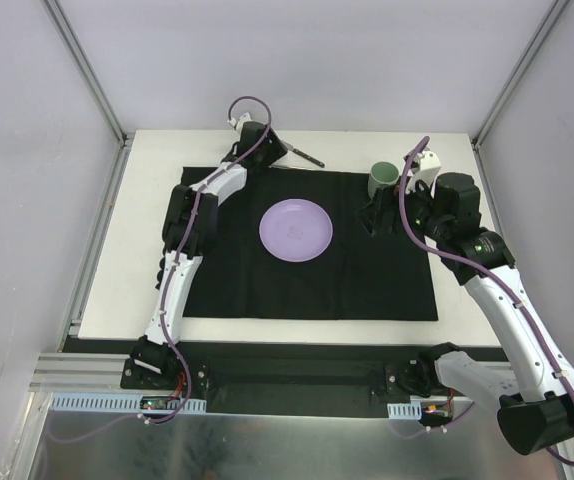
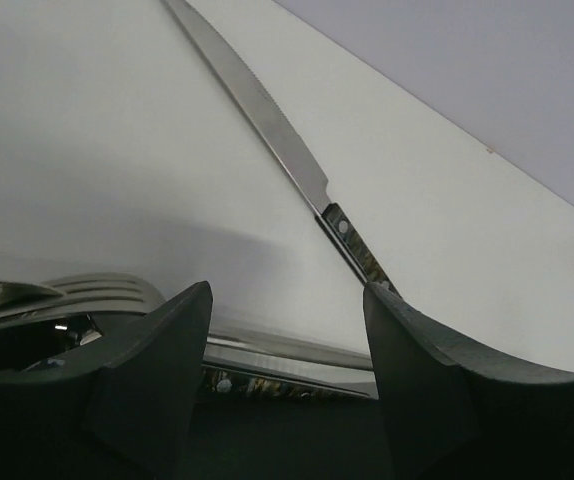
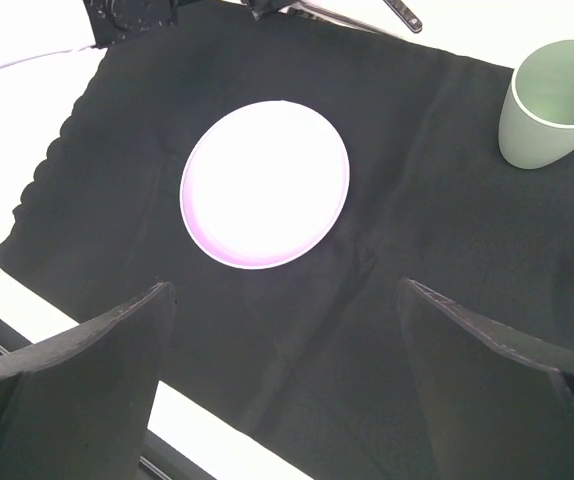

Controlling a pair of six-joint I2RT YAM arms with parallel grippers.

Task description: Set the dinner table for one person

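Note:
A serrated knife (image 2: 277, 130) with a dark handle lies on the white table at the back. Below it in the left wrist view are a fork (image 2: 117, 290), tines at the left, and a dark riveted handle (image 2: 277, 386) crossing between my fingers; how these join is partly hidden. My left gripper is open around this cutlery, at the black mat's back edge. A purple plate (image 1: 296, 230) rests on the mat, and a green cup (image 1: 383, 178) stands upright at its back right. My open right gripper hovers above the mat, empty, right of the plate.
The black mat (image 1: 387, 290) is bare in front of the plate and at its right. White table (image 1: 107, 270) shows on all sides of the mat. Walls (image 1: 297, 60) close off the back and both sides.

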